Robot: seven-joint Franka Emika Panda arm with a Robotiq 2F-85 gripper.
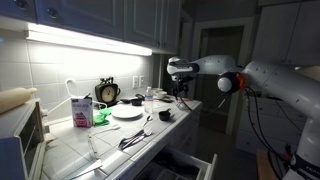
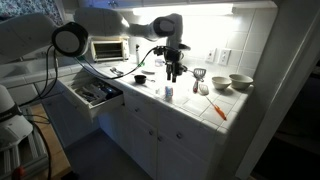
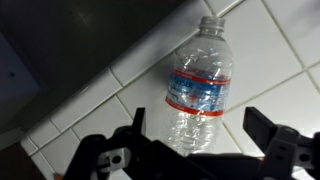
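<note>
In the wrist view, a clear plastic bottle [image 3: 198, 85] with a blue-and-red label extends between the two fingers of my gripper. The fingers are open, with a visible gap on either side of the bottle. Its open neck points towards the top of that view; its lower end is partly hidden near the gripper. Exterior view 2 places the gripper [image 2: 172, 74] above the bottle [image 2: 168, 92] at the counter's front edge. From the other side, the gripper [image 1: 180, 84] appears over the counter's far end.
Bowls [image 2: 240, 81] and an orange-handled utensil [image 2: 214, 105] lie along the counter. A dark pot [image 1: 166, 115], a white plate [image 1: 127, 111] and a carton [image 1: 82, 111] occupy the nearer stretch. Below, an open drawer [image 2: 94, 108] juts out.
</note>
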